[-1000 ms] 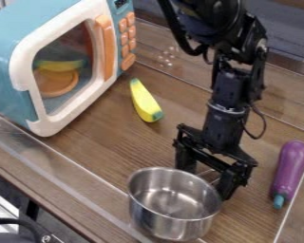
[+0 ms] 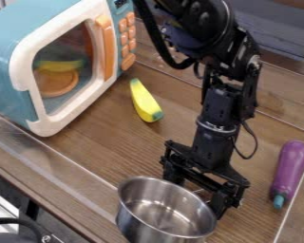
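My black gripper (image 2: 197, 188) is low over the wooden table, open, its fingers just behind and at the rim of a steel pot (image 2: 158, 214) at the lower middle. Whether the fingertips touch the pot or reach inside it is hard to tell. A yellow banana (image 2: 145, 100) lies further back, left of the arm. A purple eggplant (image 2: 289, 174) lies to the right of the gripper.
A blue-and-white toy microwave (image 2: 47, 81) with an orange panel fills the back left. The wooden table (image 2: 91, 152) is clear at middle left. Cables and a table edge are at the lower left.
The pot has shifted slightly left and toward the camera compared with a second ago. My gripper has moved a little with it; the banana and eggplant are unchanged.
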